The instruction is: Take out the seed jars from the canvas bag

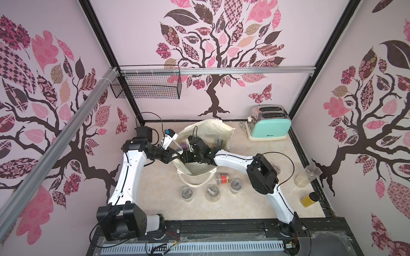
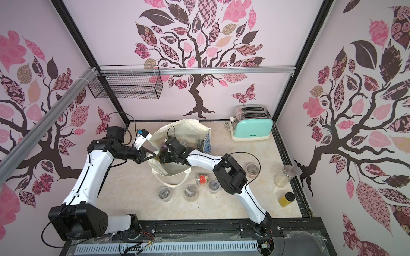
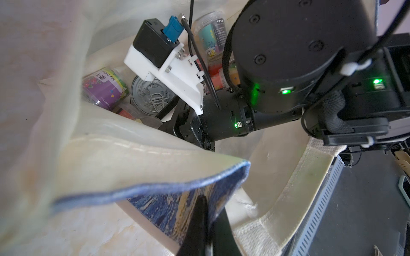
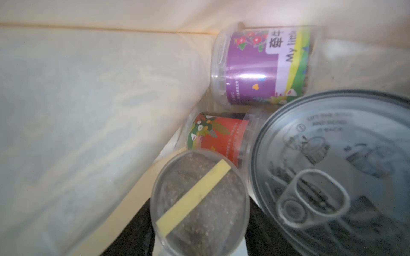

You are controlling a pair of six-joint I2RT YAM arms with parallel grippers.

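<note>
My left gripper is shut on the folded edge of the canvas bag (image 1: 209,127) at its left side. Inside the bag, my right gripper is shut on an upright seed jar (image 4: 200,187) with a yellow strip on its lid. Beside that jar lie a red-labelled jar (image 4: 220,134) and a purple-labelled jar (image 4: 264,68), with a large pull-tab can (image 4: 328,149) to the right. More jars show partly behind the right arm in the left wrist view.
Several jars (image 1: 212,192) stand or lie in front of and right of the bag. A mint toaster (image 1: 268,125) is at the back right, a yellow jar (image 1: 309,199) at the front right, and a wire basket (image 1: 145,83) on the upper rail.
</note>
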